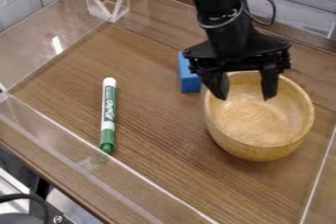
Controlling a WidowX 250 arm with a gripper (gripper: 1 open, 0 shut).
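My black gripper (237,83) points down over the back part of a cream oval bowl (257,130); it stands open, with nothing visible between its fingers. A blue block (190,75) sits just left of the bowl, partly behind the gripper. A green-and-white marker (108,115) lies on the wooden table at the left.
The wooden table (144,179) is mostly clear at the front and far left. A transparent edge runs along the left side, and dark cables show at the bottom left corner.
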